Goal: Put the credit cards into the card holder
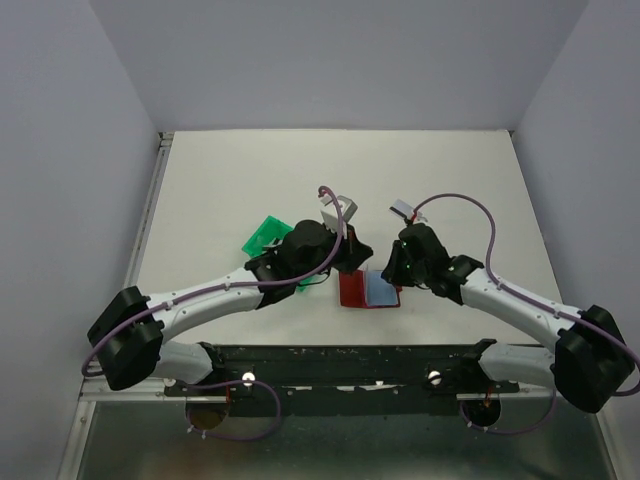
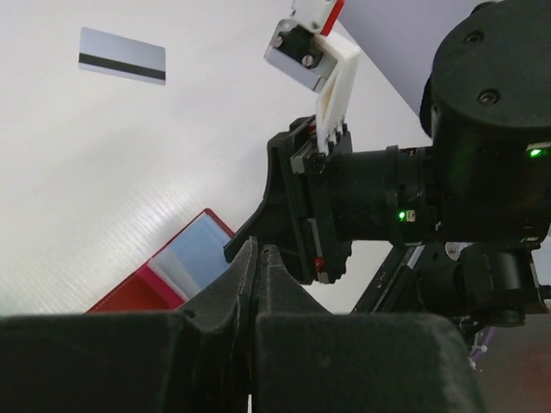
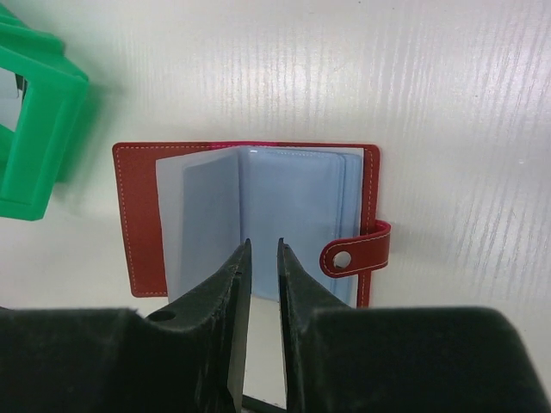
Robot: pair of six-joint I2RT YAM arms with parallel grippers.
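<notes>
The red card holder (image 3: 142,219) lies open on the table, its clear sleeves (image 3: 288,194) spread and one leaf (image 3: 200,211) standing up at a slant. Over it, in the right wrist view, my right gripper has its fingers a little apart, with nothing between them. My left gripper is shut, with nothing visible between its fingers; from above it hangs just left of the right one, over the holder (image 1: 352,288). A grey card with a dark stripe (image 2: 122,56) lies flat on the table, beyond the holder (image 2: 194,248).
Left of the holder stands a green container (image 1: 265,235), partly behind the left arm; its near side (image 3: 47,129) shows in the right wrist view, with something pale inside. The two grippers are close together. Bare table (image 1: 250,165) stretches across the back.
</notes>
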